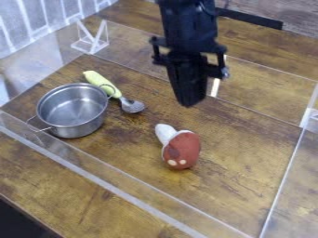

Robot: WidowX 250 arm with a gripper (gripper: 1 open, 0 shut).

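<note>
My gripper (pixel 189 74) hangs high at the top centre, dark and blurred, its fingers apparently close together with nothing visible between them; whether it is shut is hard to make out. A steel pot (pixel 72 110) stands at the left. Just behind it lies a utensil with a pale green handle (pixel 97 82) and a metal head. A red-and-white toy mushroom (pixel 180 149) lies on its side at the centre of the wooden table (pixel 248 177), below the gripper.
Clear panels border the work area on the left, front and right. A small white object (pixel 92 37) sits at the back left. The table's right side is bare.
</note>
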